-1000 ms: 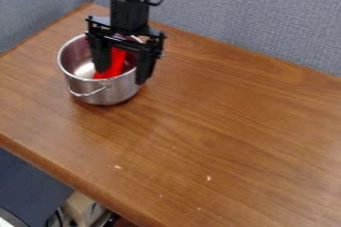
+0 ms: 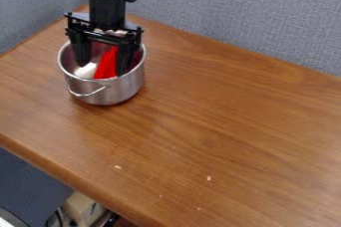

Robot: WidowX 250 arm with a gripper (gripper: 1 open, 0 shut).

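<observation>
A silver metal pot with a wire handle stands on the wooden table at the upper left. Inside it lie a red object and a white item. My black gripper hangs over the pot from above, its two fingers apart and reaching down into it on either side of the red object. I cannot make out whether the fingertips touch anything.
Grey padded walls stand behind and to the left of the table. The table is clear to the right and in front of the pot. Past the table's lower-left edge is a dark gap with some hardware.
My gripper has moved left over the pot compared with one second ago. Over the last second it has shifted only slightly.
</observation>
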